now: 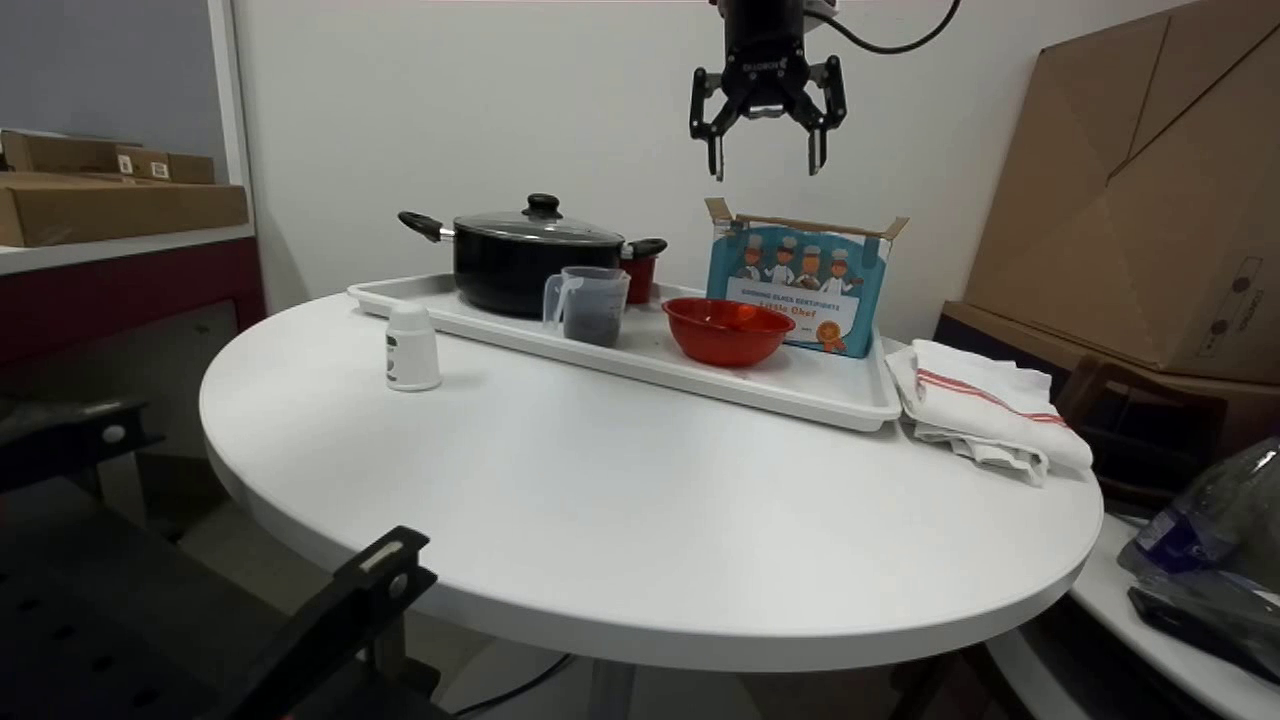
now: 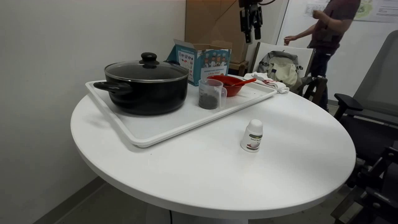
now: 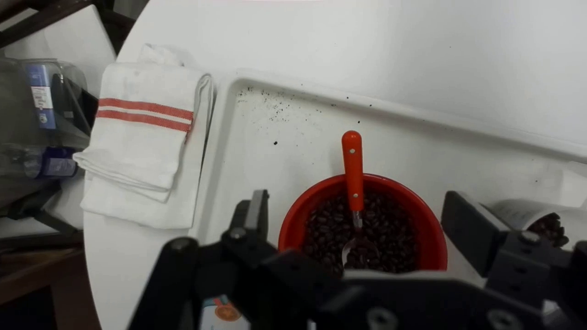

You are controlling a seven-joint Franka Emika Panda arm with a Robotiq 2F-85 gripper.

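Observation:
My gripper (image 1: 765,168) stands open high above the tray, in front of the wall, with nothing between its fingers. Below it, a red bowl (image 1: 729,332) rests on the white tray (image 1: 792,396). From the wrist view the bowl (image 3: 432,236) lies between the spread fingertips, well beneath them. It contains dark beans (image 3: 324,231) and a spoon with a red handle (image 3: 353,165), which leans over the rim. A clear measuring cup (image 2: 211,94) with dark contents stands beside the bowl. The black lidded pot (image 2: 149,95) occupies the tray's other end.
Behind the bowl stands an open blue box (image 1: 798,282). A folded white towel (image 1: 990,402) lies by the tray's end. One white bottle (image 2: 252,136) is upright on the table (image 1: 624,516), whose front is otherwise clear. In exterior view 2, a person (image 2: 332,33) stands in the background.

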